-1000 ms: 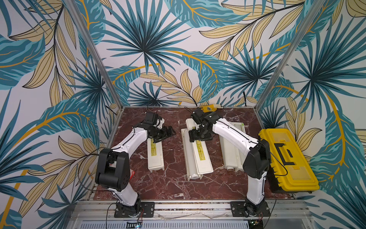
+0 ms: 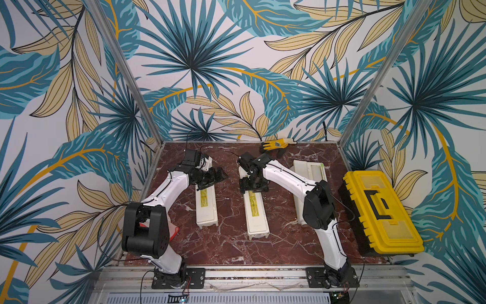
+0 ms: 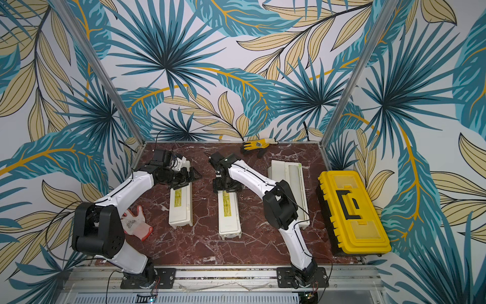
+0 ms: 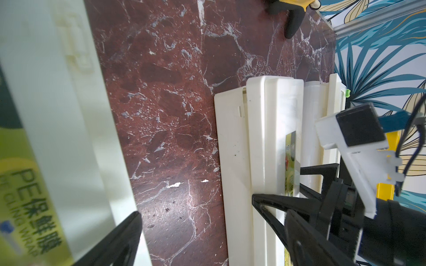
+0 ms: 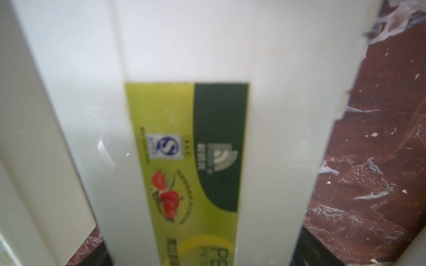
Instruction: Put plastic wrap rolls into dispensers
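The left white dispenser [image 2: 206, 210], with a yellow-green label, lies on the table with its lid down. Over its far part my left gripper [image 2: 216, 176] is open and empty; its fingers [image 4: 119, 241] stand wide apart. The middle dispenser [image 2: 257, 223] has its labelled lid [image 5: 177, 44] lying over the base. Astride that lid is my right gripper [image 2: 254, 186], fingers apart, its fingers [image 4: 284, 201] against or close to the lid in the left wrist view. The right dispenser [image 3: 289, 177] is uncovered, and a pale roll [image 4: 312, 106] shows beside its rim.
A yellow toolbox [image 2: 382, 210] fills the right side. The yellow glove [image 2: 276, 145] lies at the back edge, and a white-red glove [image 3: 135, 224] at the left. Bare table shows between the dispensers and along the front.
My right gripper has moved left along with the middle lid, which has shifted from offset right of its base to over it. The left gripper has drifted slightly left.
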